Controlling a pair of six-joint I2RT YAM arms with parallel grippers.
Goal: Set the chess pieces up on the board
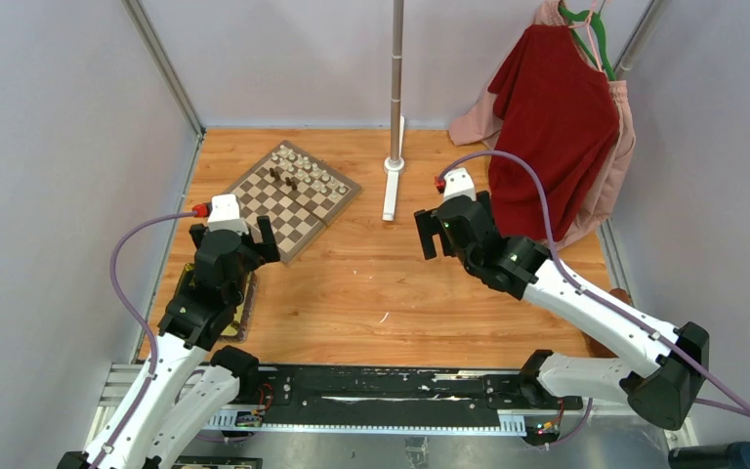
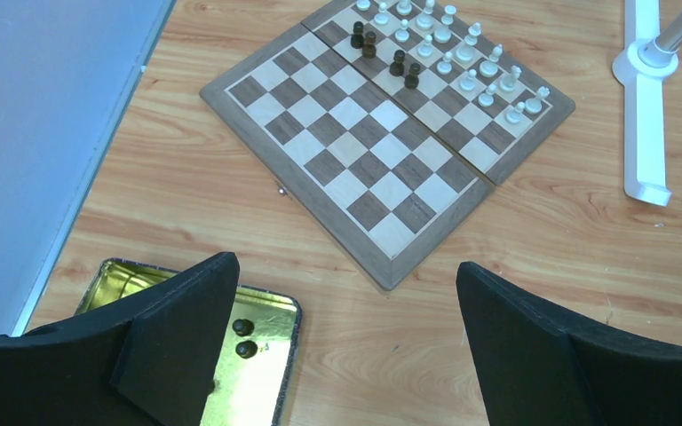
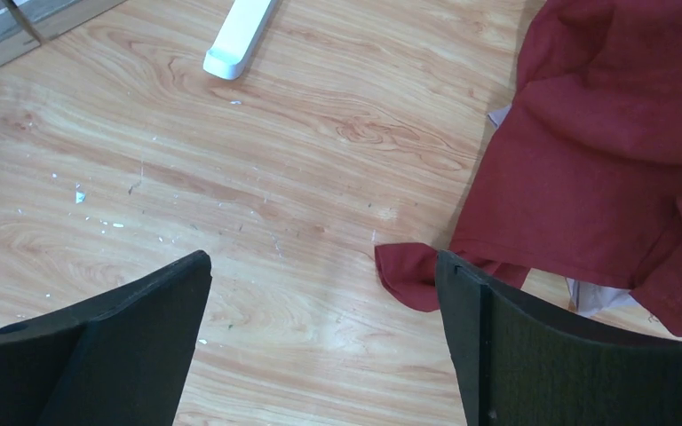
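A folded-out chessboard point(image 1: 288, 230) lies at the back left. Its far half carries rows of white pieces point(image 2: 465, 51) and several dark pieces point(image 2: 369, 49); its near half is bare. A gold-lined tray point(image 2: 290, 337) holding dark pieces point(image 2: 243, 327) sits below it, partly hidden by my left gripper point(image 1: 231, 227). That gripper is open above the tray's area, in front of the board, with nothing between its fingers. My right gripper point(image 1: 430, 234) stands open over bare wood, right of the board, also empty.
A metal pole on a white foot point(image 1: 390, 195) stands right of the board. Red and pink clothes point(image 1: 555, 117) hang at the back right, reaching down to the table. The middle of the tabletop point(image 1: 381, 303) is clear apart from small specks, and a brown cloth lies at the front right, mostly hidden by my right arm.
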